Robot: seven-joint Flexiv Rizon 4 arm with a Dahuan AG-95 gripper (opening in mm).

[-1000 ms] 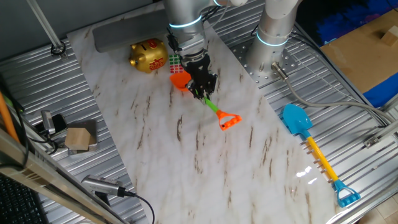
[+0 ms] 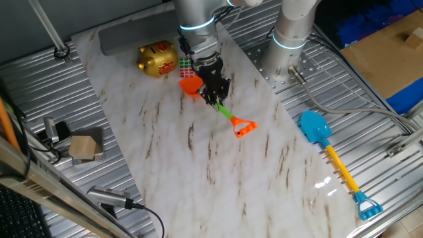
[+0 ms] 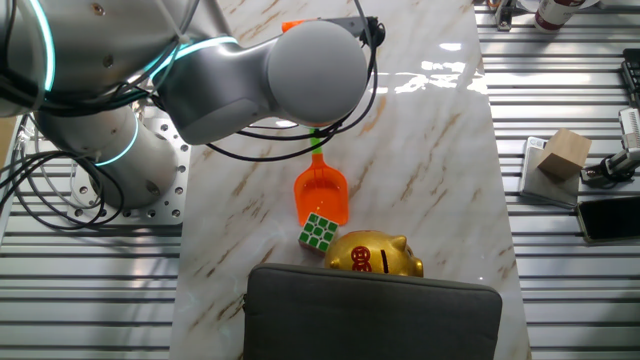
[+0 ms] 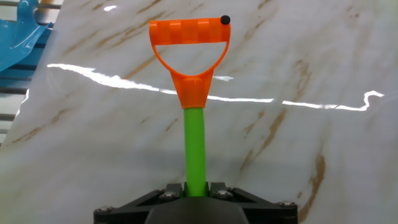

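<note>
A toy shovel with an orange scoop, green shaft and orange D-shaped handle extends to both sides of my gripper. Its black fingers press against both sides of the green shaft, shut on it. In exterior view 1 the gripper is over the shaft, between scoop and handle. Whether the scoop rests on the table or hangs just above it, I cannot tell. In exterior view 2 the arm covers the gripper and most of the shaft.
Close to the scoop stands a Rubik's cube, beside a gold piggy bank and a dark grey case. A blue-and-yellow shovel lies along the table's right edge. The marble tabletop is clear towards the front.
In exterior view 1 the orange scoop has shifted very slightly to the left. The gripper stays at the shaft, and the other things have not visibly moved.
</note>
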